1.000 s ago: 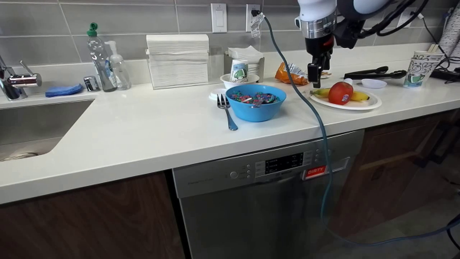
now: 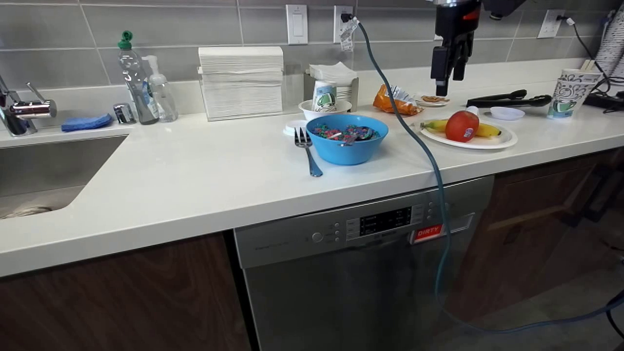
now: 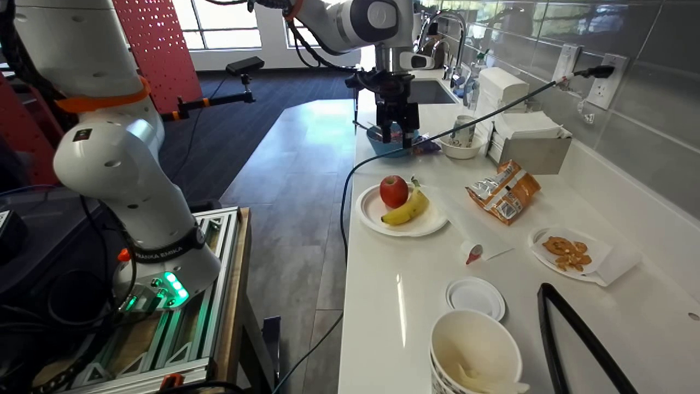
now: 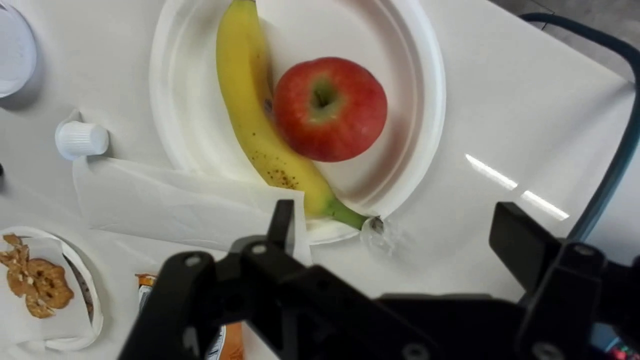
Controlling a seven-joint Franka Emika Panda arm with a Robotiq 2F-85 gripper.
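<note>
My gripper [image 2: 449, 85] hangs in the air above the counter, near the white plate with fruit. In the wrist view its fingers [image 4: 280, 223] stand wide apart with nothing between them, so it is open. Beyond them lies the white plate [image 4: 433, 111], holding a red apple [image 4: 336, 111] beside a yellow banana [image 4: 243, 90]. The banana's stem end reaches over the plate's rim, between the fingers as seen from above, well below them. From exterior view 2, the gripper [image 3: 397, 140] appears in front of the blue bowl [image 3: 379, 146].
A blue cable [image 2: 419, 140] runs from the wall outlet across the counter, close to the plate. Around stand the blue bowl of wrapped candy [image 2: 345, 153], an orange snack bag [image 3: 513, 197], a plate of cookies [image 3: 536, 237], black tongs [image 3: 581, 328] and a paper cup [image 3: 476, 328].
The gripper has risen and shifted to the right in exterior view 1. The apple, banana, plate and bowl have stayed where they were.
</note>
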